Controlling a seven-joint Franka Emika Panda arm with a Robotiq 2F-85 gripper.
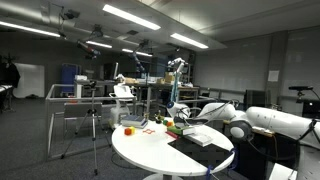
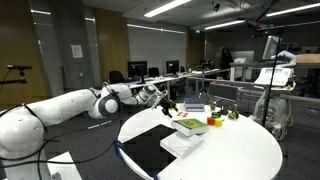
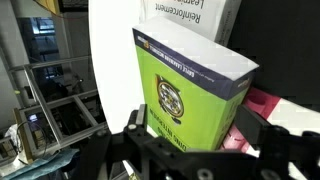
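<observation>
A thick green book with a wheel emblem on its cover fills the middle of the wrist view, its lettered spine towards the top. In exterior view 2 this green book lies near the middle of the table, close to my gripper. My gripper shows as dark fingers set wide apart along the bottom of the wrist view, with the lower end of the book in front of them. It looks open; whether a fingertip touches the book is hidden. A white book printed "Reinforcement Learning" lies beyond the spine.
A pink-red item lies beside the green book. On the table stand a white box, a black mat, a red block and a yellow block. The table's near right part is clear.
</observation>
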